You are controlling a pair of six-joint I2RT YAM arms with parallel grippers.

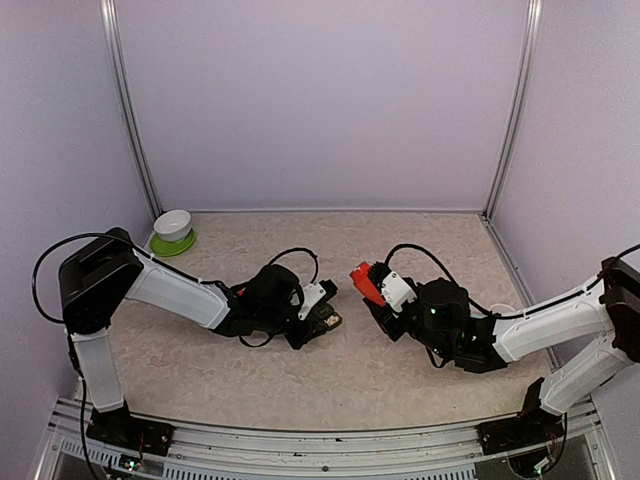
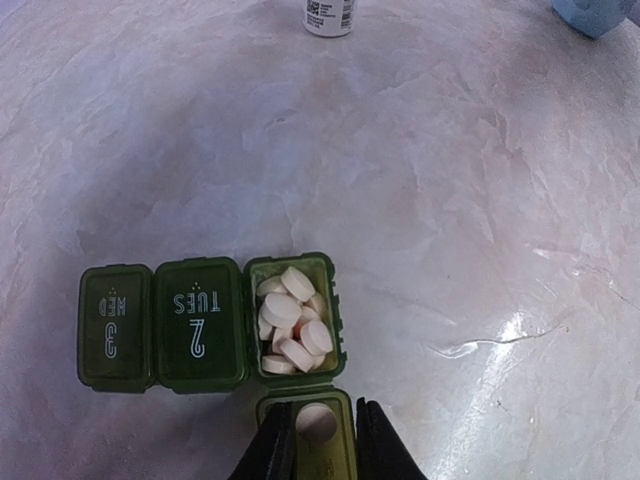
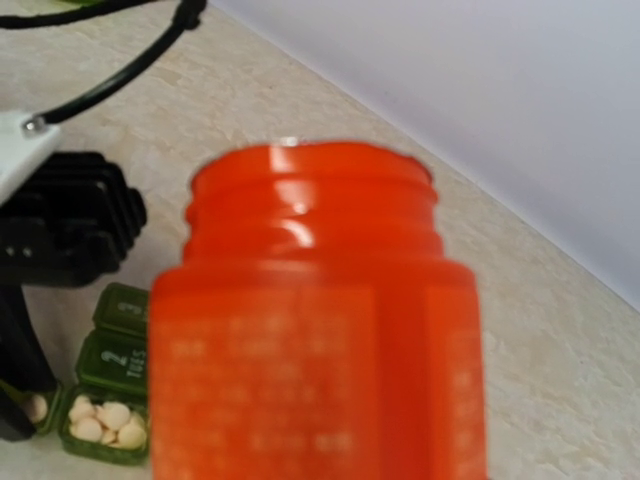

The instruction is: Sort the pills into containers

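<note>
The green pill organizer (image 2: 201, 325) lies on the table in the left wrist view, its TUES and WED lids closed. Beside them an uncovered compartment (image 2: 262, 268) holds several pale round pills (image 2: 297, 353). Its raised lid (image 2: 330, 462) extends toward my left gripper, with one pill (image 2: 317, 423) over it. The left gripper's fingers stand apart on either side of that pill. An orange bottle (image 3: 315, 370), uncapped, fills much of the right wrist view. My right gripper (image 1: 374, 289) is shut on it, tilted above the table; the right fingertips are hidden.
At the back left, a white bowl (image 1: 173, 224) rests on a green plate (image 1: 160, 246). A white labelled container (image 2: 330, 16) and a blue object (image 2: 594, 14) show at the left wrist view's top edge. The table's front middle is clear.
</note>
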